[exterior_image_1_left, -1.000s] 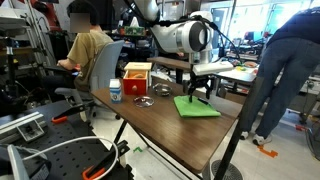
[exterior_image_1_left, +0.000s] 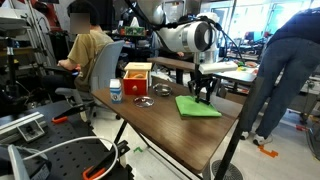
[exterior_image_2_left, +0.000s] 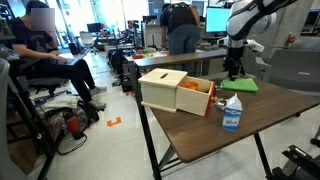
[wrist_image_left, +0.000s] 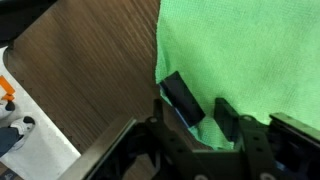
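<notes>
A green cloth (exterior_image_1_left: 190, 107) lies on the brown table and fills much of the wrist view. My gripper (exterior_image_1_left: 203, 98) is low over the cloth's far edge, pointing down. In the wrist view the gripper has its fingers apart, one on each side of a small dark strip (wrist_image_left: 182, 98) at the cloth's edge. What that strip is cannot be told. Exterior view 2 has the cloth (exterior_image_2_left: 241, 86) at the table's far end beneath the gripper (exterior_image_2_left: 236, 75). Whether the fingertips touch the cloth is unclear.
A white lidded box (exterior_image_2_left: 195, 98) with orange things inside its open drawer and a white-and-blue container (exterior_image_2_left: 232, 113) stand on the table. A small metal bowl and a clear glass lid (exterior_image_1_left: 161, 90) lie between the boxes and the cloth. Much of the near tabletop (exterior_image_1_left: 160, 120) is bare.
Across the last second my gripper has shifted only slightly at the cloth's far edge. The cloth and the other objects look almost unchanged.
</notes>
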